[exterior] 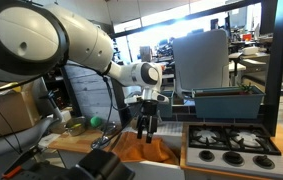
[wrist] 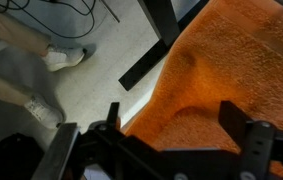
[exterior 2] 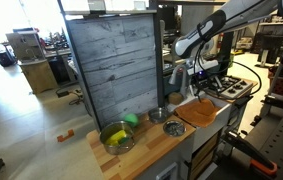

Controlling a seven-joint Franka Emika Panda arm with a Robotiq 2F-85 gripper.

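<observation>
An orange cloth (exterior: 146,151) lies rumpled over the front part of the counter, between the pots and the stove. My gripper (exterior: 146,131) points down, close above the cloth's back part. In the wrist view the cloth (wrist: 206,85) fills the upper right and middle, with one edge falling away toward the floor. Both dark fingers of the gripper are spread apart there, with cloth visible behind the gap. Nothing is gripped. Whether the fingertips touch the cloth is hard to tell.
Right of the cloth stands a stove (exterior: 231,147) with black grates, and a blue-green box (exterior: 227,106) sits behind it. To the left are a steel pot (exterior 2: 118,135) with yellow and green items, a strainer (exterior 2: 175,128) and a small pot (exterior 2: 159,114).
</observation>
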